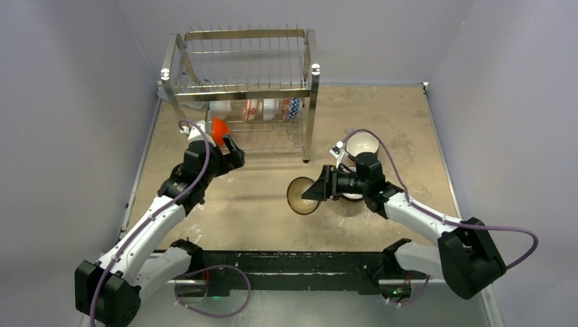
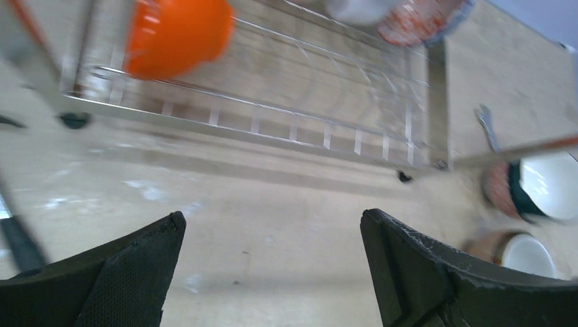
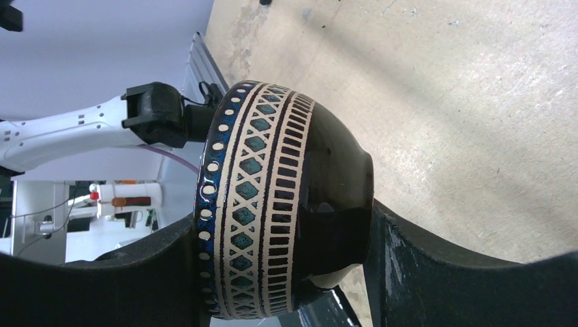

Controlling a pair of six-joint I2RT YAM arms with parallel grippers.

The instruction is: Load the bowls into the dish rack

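My right gripper (image 1: 323,188) is shut on a dark bowl (image 3: 252,204) with a cream and teal pattern band. In the top view that bowl is held tilted above the table, its tan inside showing. The left gripper (image 1: 236,154) stands open and empty in front of the metal dish rack (image 1: 238,95). On the lower tier an orange bowl (image 2: 178,37) leans at the left front. Behind it stand a white bowl (image 1: 219,109), a red-patterned bowl (image 1: 250,110), another white bowl (image 1: 270,109) and a blue zigzag bowl (image 1: 292,109).
Two more bowls rest on the table at the right: a larger one (image 1: 362,144) and one partly hidden under the right arm (image 1: 352,197). A dark tool handle (image 2: 24,245) lies at the left. The upper tier is empty, and the table's front middle is clear.
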